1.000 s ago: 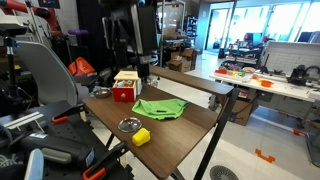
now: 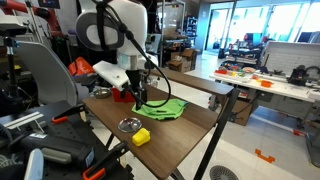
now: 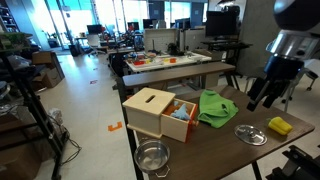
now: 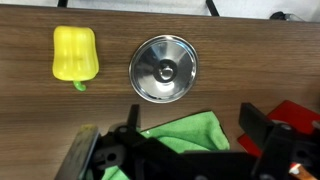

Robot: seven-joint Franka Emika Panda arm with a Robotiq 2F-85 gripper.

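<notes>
A silver lid [image 4: 164, 68] with a round knob lies flat on the brown table. Beside it is a yellow pepper [image 4: 75, 52] with a green stem. A rumpled green cloth [image 3: 217, 107] is spread farther along the table. My gripper stands open above the table, with nothing between its fingers; the lid shows ahead of it in the wrist view and the cloth partly beneath it. In exterior view 1 the white arm hides part of the red-fronted drawer.
A red-fronted drawer [image 3: 180, 125] holding small items stands open from a pale wooden box [image 3: 151, 108]. A silver pot [image 3: 152, 156] sits at the table's near corner. Bare tabletop [image 2: 183, 145] lies around the pepper.
The arm has come down in stages from high over the table to lower above it, now covering part of the red-fronted drawer in exterior view 1. The table objects have not visibly moved.
</notes>
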